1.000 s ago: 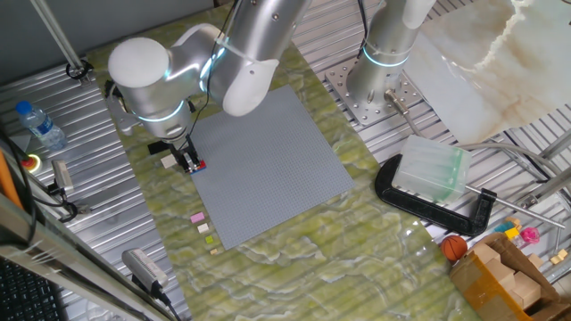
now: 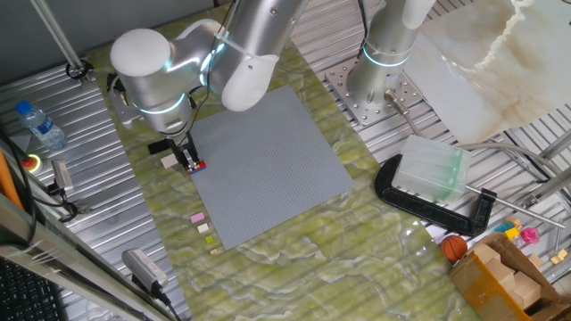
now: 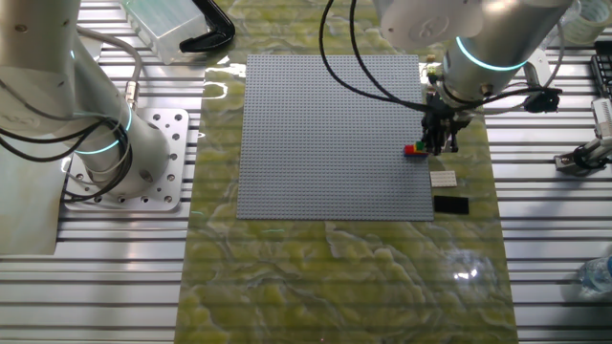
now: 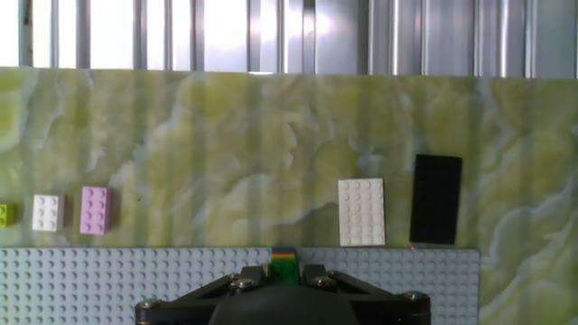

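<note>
A small stack of coloured bricks, with red, blue and green showing, is at the edge of the grey baseplate. In the wrist view its green brick lies between my fingertips, with a finger close against each side. My gripper points down over the stack and looks shut on the green brick. The wrist view hides the stack's lower part behind the gripper body. Off the plate's edge lie a white flat brick, a black flat piece, a pink brick and a smaller white brick.
A lime brick lies at the wrist view's left edge. A black clamp and a clear box stand beyond the plate, near a cardboard box. The rest of the baseplate is bare.
My arm's wrist housing has shifted slightly upward in exterior view 1. The bricks and baseplate stay where they were.
</note>
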